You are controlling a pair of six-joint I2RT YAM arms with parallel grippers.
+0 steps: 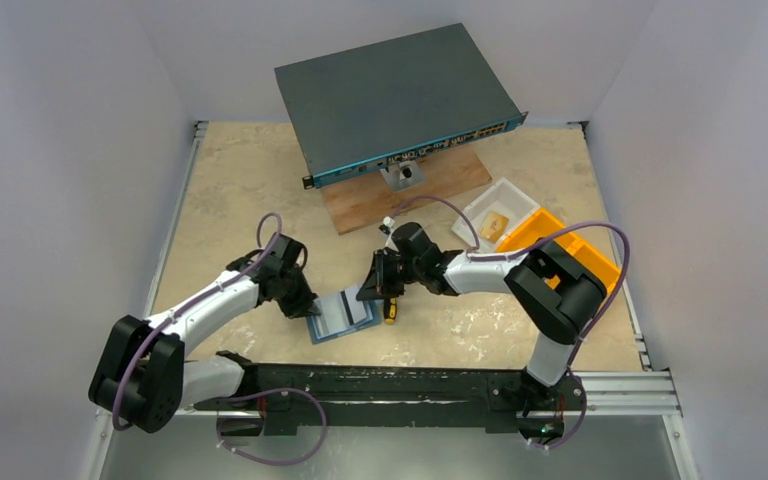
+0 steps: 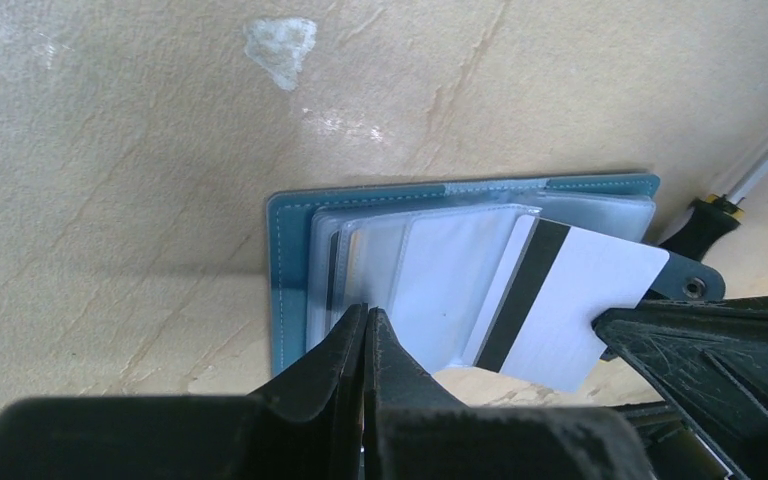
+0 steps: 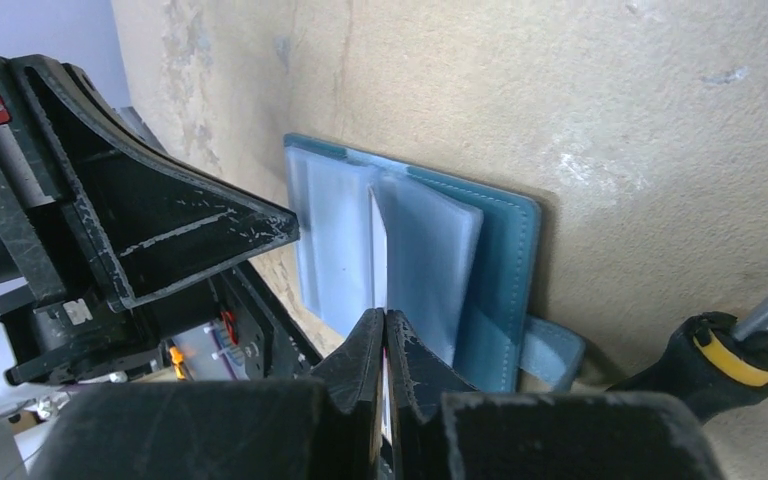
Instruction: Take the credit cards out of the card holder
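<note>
The blue card holder (image 2: 288,270) lies open on the table, its clear sleeves facing up. A white card with a black stripe (image 2: 605,285) sticks partly out of a sleeve toward the right. My right gripper is shut on that card, which shows nearly edge-on (image 3: 380,262) in the right wrist view. At the holder's left part, the fingers of my left gripper are shut, tips against the sleeves; whether they pinch a sleeve edge is hidden. In the top view both grippers are over the holder (image 1: 326,337).
A screwdriver (image 3: 725,365) lies close to the holder's right side. Farther right stand an orange bin (image 1: 600,262) and a white bin (image 1: 523,200). A dark rack unit (image 1: 400,95) on a wooden board (image 1: 345,208) occupies the back. Left of the holder the table is bare.
</note>
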